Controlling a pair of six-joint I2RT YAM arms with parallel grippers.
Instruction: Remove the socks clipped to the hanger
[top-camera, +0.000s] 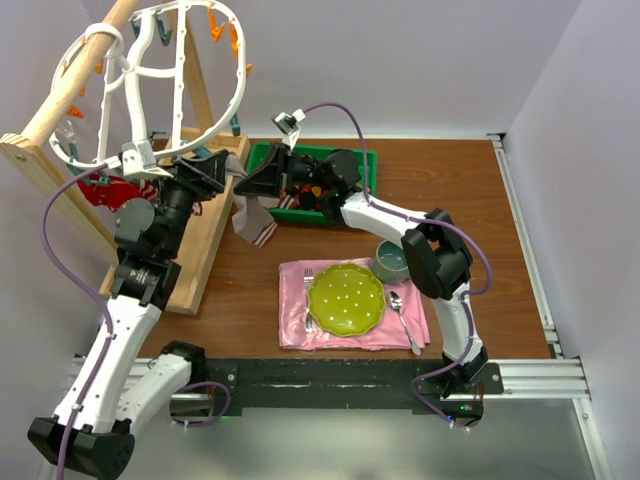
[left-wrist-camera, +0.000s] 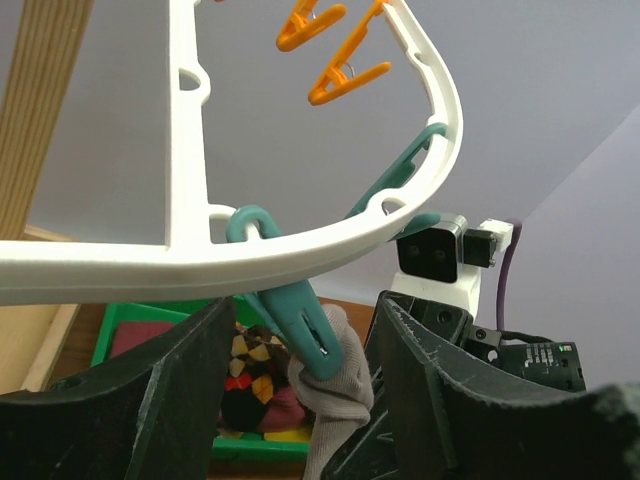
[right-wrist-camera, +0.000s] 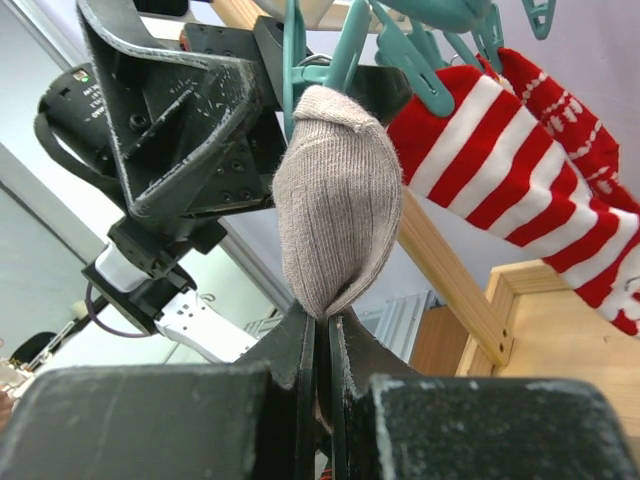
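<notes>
A grey sock (right-wrist-camera: 335, 200) stretches between a teal clip (left-wrist-camera: 305, 325) on the white hanger (left-wrist-camera: 300, 252) and my right gripper, which is shut on it. The sock's upper end meets the clip's lower end; whether the clip still pinches it, I cannot tell. Its striped end hangs free below in the top view. My left gripper is part open, with its fingers (left-wrist-camera: 185, 370) on either side of the clip. A red-and-white striped sock (right-wrist-camera: 520, 180) hangs from other teal clips (right-wrist-camera: 425, 75), left of the grey one in the top view.
Behind my right gripper stands a green basket (top-camera: 370, 165) with colourful cloth items inside. A green plate (top-camera: 345, 300), a cup (top-camera: 389, 262) and cutlery lie on and beside a pink cloth (top-camera: 292, 330). The table's right side (top-camera: 470, 200) is clear.
</notes>
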